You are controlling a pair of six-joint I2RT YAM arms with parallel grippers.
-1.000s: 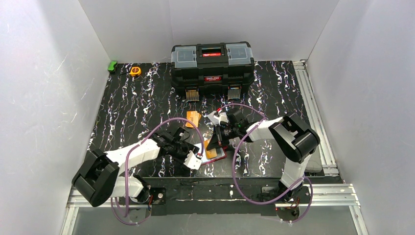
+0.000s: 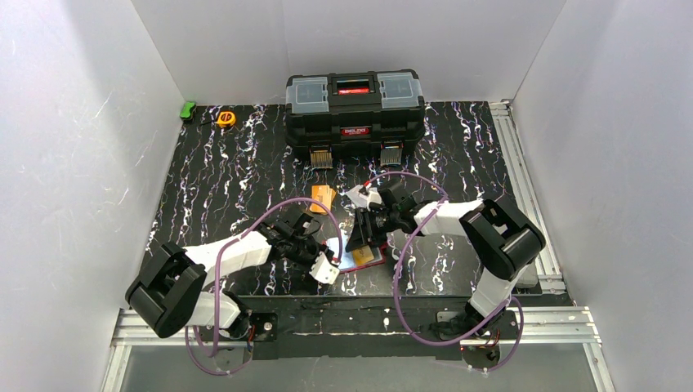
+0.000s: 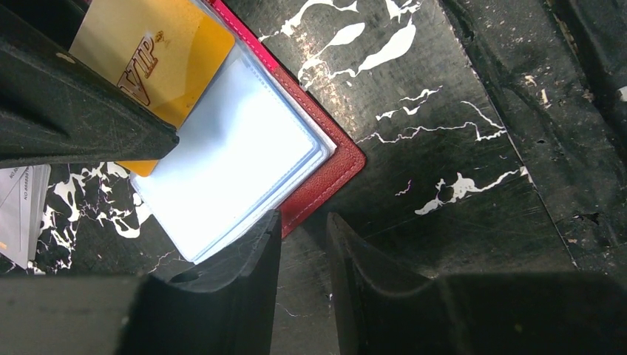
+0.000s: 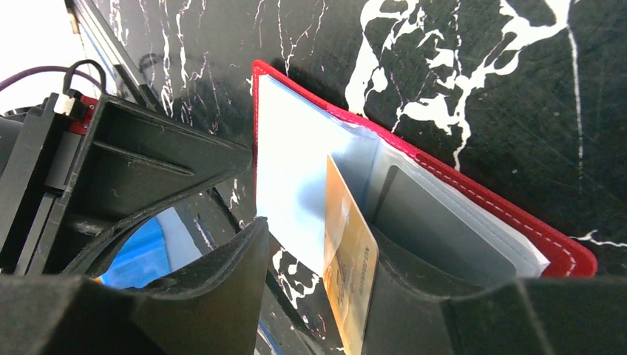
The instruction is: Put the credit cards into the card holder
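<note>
The open card holder [image 2: 347,264], red-edged with clear sleeves, lies near the table's front. Across its sleeve in the left wrist view rests the orange VIP credit card [image 3: 166,63], partly covered by a black finger of my right arm. The right wrist view shows this orange card [image 4: 347,251] tilted up from the sleeve opening, not inside it. My right gripper is open around the card, which leans by the right finger. My left gripper stands partly open at the holder's red corner [image 3: 325,181], a gap between its fingertips.
Orange cards [image 2: 321,196] lie behind the holder, and white cards [image 3: 18,211] lie beside it. A black toolbox [image 2: 355,114] fills the back. A tape measure [image 2: 226,119] sits at the back left. Bare table lies to the far right and left.
</note>
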